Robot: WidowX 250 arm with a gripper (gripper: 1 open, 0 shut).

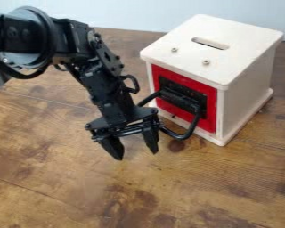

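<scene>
The black arm reaches in from the upper left, and its gripper (131, 148) hangs low over the wooden table, fingers pointing down and apart with nothing between them. Just right of it stands a pale box (244, 85) with a slot on top and a red front panel (166, 107). A black fitting (183, 93) on that panel has a rigid U-shaped handle sticking out toward the gripper.
The wooden table (109, 194) is bare in front of and left of the gripper. The box takes up the right rear. A white surface shows beyond the table edge at the upper left.
</scene>
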